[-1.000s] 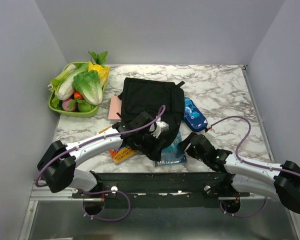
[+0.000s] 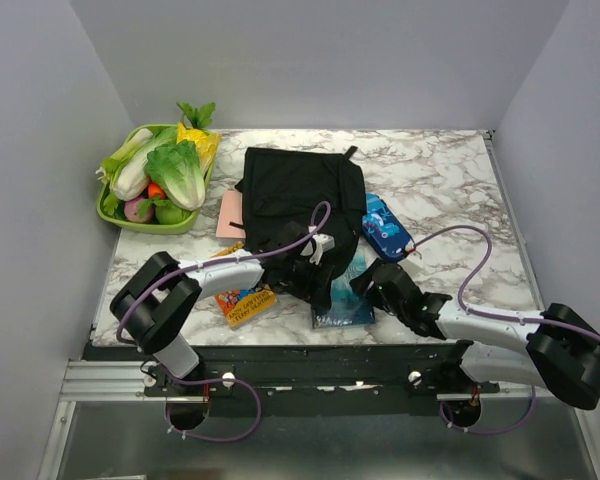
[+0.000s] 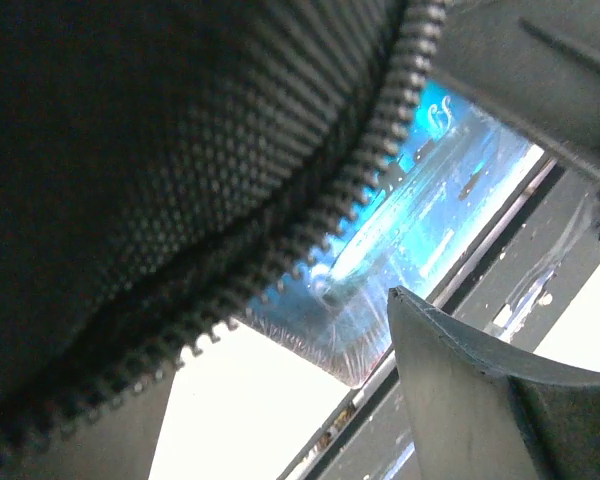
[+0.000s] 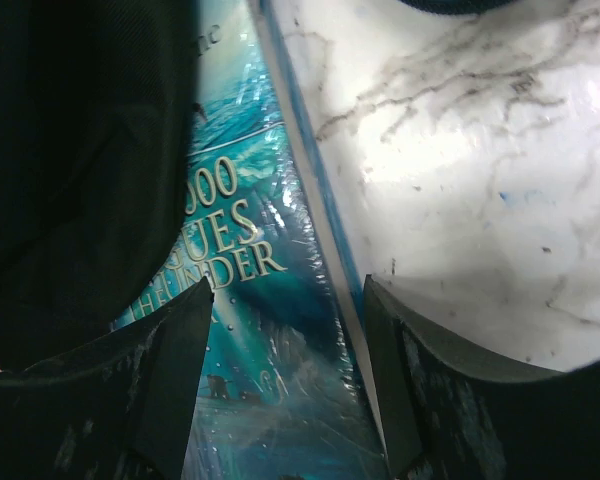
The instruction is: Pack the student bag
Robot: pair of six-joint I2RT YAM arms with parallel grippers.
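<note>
The black student bag [image 2: 298, 188] lies flat in mid-table, its near end between my two grippers. Under that end sits a blue-green book [image 2: 342, 309], partly covered by the bag. My left gripper [image 2: 321, 287] is at the bag's near edge; in the left wrist view, the bag's zipper edge [image 3: 310, 230] fills the upper left and hides part of the fingers, which stand part open. My right gripper [image 2: 368, 284], part open, hovers at the book's right edge; in the right wrist view its fingers [image 4: 170, 375] straddle that edge, with the book cover [image 4: 250, 330] below.
A blue pencil case [image 2: 386, 230] is right of the bag. Orange-yellow books [image 2: 246, 305] and a pink notebook [image 2: 230, 213] lie to the left. A green vegetable basket [image 2: 168, 227] occupies the far left. Marble at the right is clear.
The bag has shifted slightly left and away, its strap along with it. My left arm has swung rightward, its gripper dropping a little. The right gripper has edged left.
</note>
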